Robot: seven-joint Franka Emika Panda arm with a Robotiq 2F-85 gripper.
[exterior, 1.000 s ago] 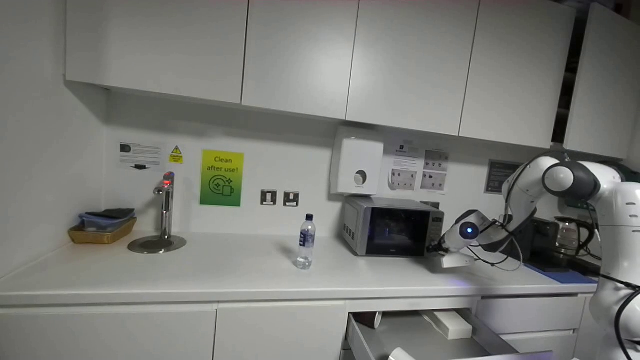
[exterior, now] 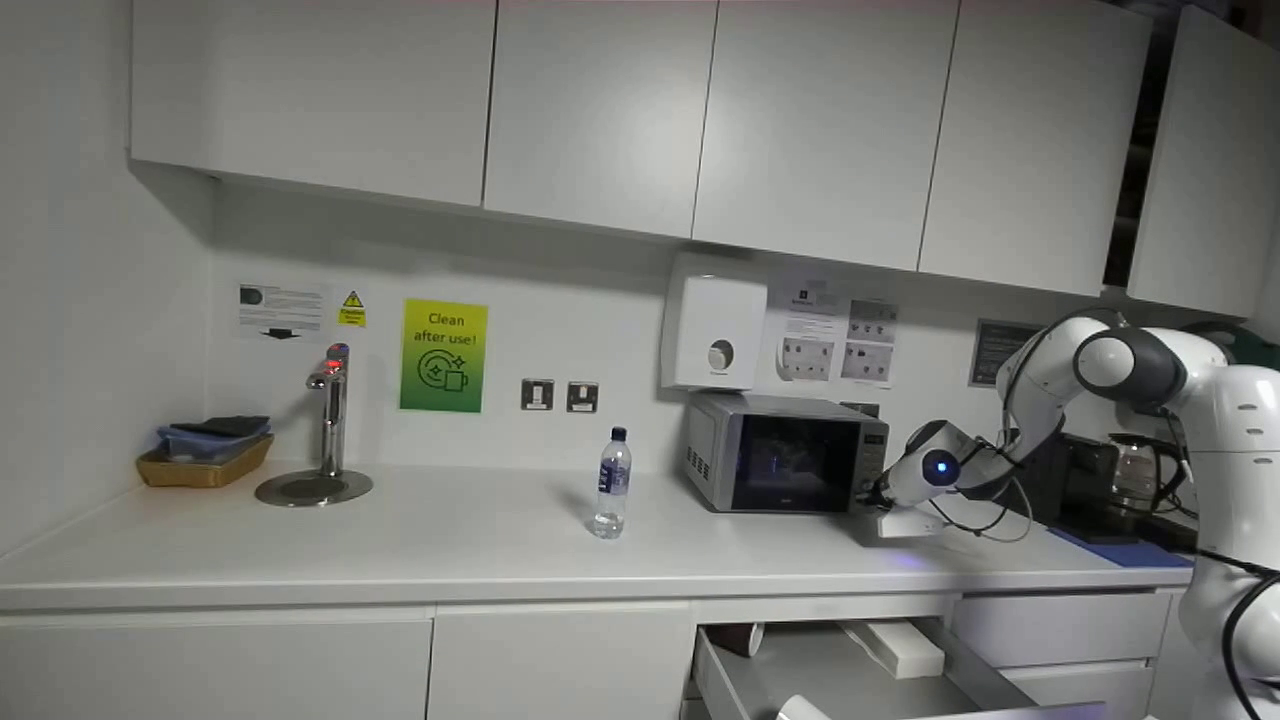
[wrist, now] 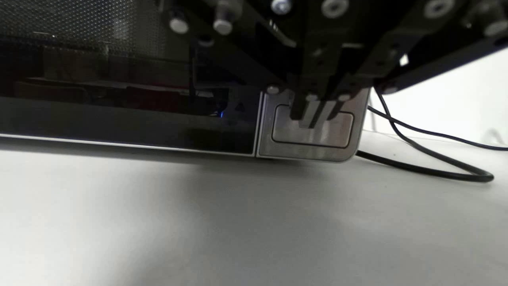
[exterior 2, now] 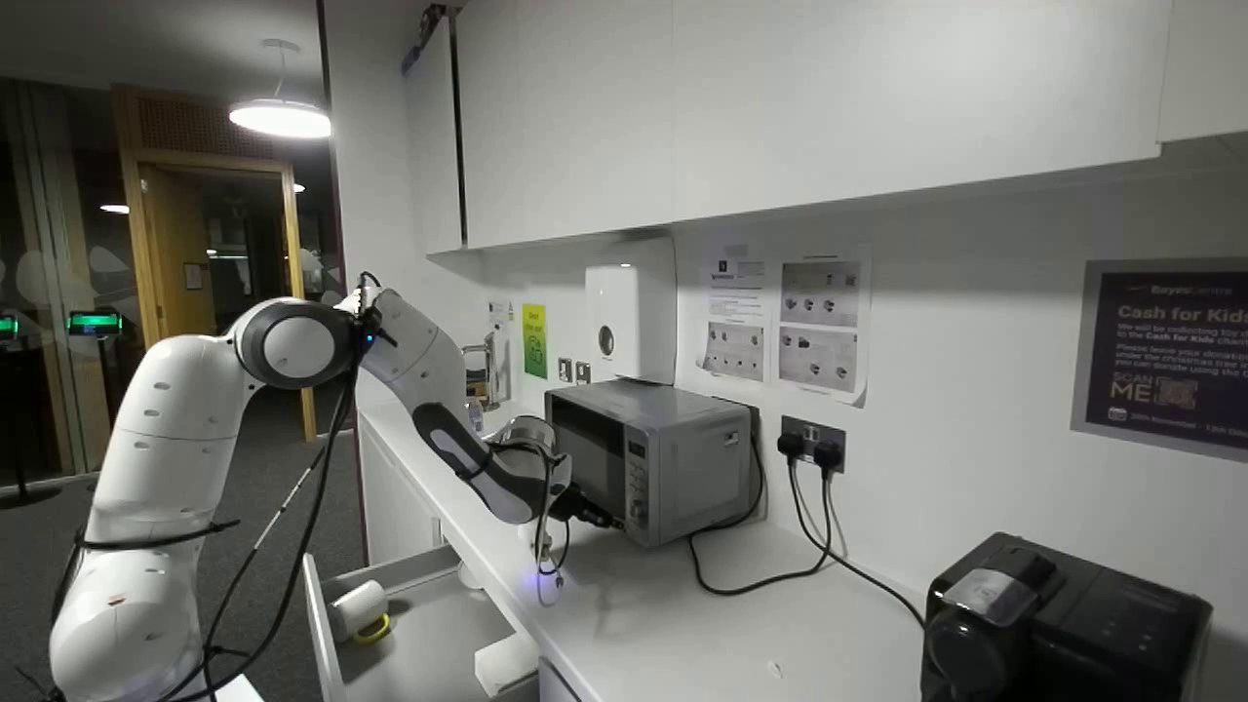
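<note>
A silver microwave (exterior: 792,456) with a dark glass door stands against the wall, its door shut. In the wrist view, the wide rectangular button (wrist: 290,131) fills the bottom of its control panel, right of the dark door (wrist: 119,119). My gripper is shut right in front of that button, with nothing showing between its fingers. Whether the tips touch the button cannot be told. From the second exterior view, the gripper (exterior 2: 614,522) reaches the lower front corner of the microwave (exterior 2: 702,468).
A water bottle (exterior: 612,486) stands left of the microwave. Below the counter, an open drawer (exterior: 804,678) holds cups and a white box (exterior: 897,648). Black cables (wrist: 438,167) lie right of the microwave. A coffee machine (exterior 2: 1053,632) sits further along the counter.
The arm has shifted slightly, its elbow a little to the left. The microwave door looks the same, and the bottle and drawer have not moved.
</note>
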